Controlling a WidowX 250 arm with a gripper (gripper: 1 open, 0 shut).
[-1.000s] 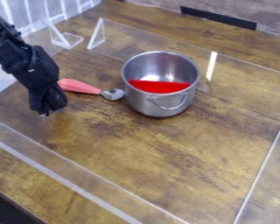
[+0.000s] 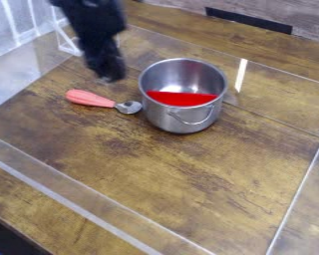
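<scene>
My gripper (image 2: 107,68) is a dark, blurred shape raised at the upper left, over the area behind the pink-handled scoop. It looks shut, with nothing visible between its fingers. The scoop (image 2: 91,98) lies on the wooden table, its metal head pointing right toward a steel pot. The pot (image 2: 182,118) stands upright at the centre right with a red patch inside and its wire handle down at the front.
Clear plastic strips border the wooden table (image 2: 175,189) at the left, back and right. A white rack (image 2: 9,25) is at the back left. The front and middle of the table are bare.
My gripper has risen from the table at the left and moved back and to the right. The scoop and pot look unmoved.
</scene>
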